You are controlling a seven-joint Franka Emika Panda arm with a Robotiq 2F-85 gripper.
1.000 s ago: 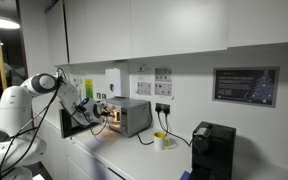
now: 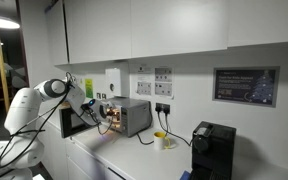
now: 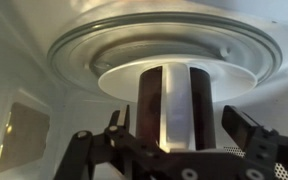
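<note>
In the wrist view, a dark cylindrical object with a pale vertical band stands out in front of a white plate. The plate sits over a round glass turntable inside the microwave. My gripper is open, its two dark fingers apart on either side of the dark object's near end. Whether the fingers touch it cannot be told. From outside, the arm reaches into the front of the silver microwave, where its wrist and the opening hide the dark object.
Pale microwave walls are close around the gripper. On the counter, a yellow-and-white mug and a black coffee machine stand to the right of the microwave. White cupboards hang above.
Over the last second the arm has shifted slightly right and down, bringing its wrist closer to the microwave. The mug, coffee machine and microwave have stayed in place.
</note>
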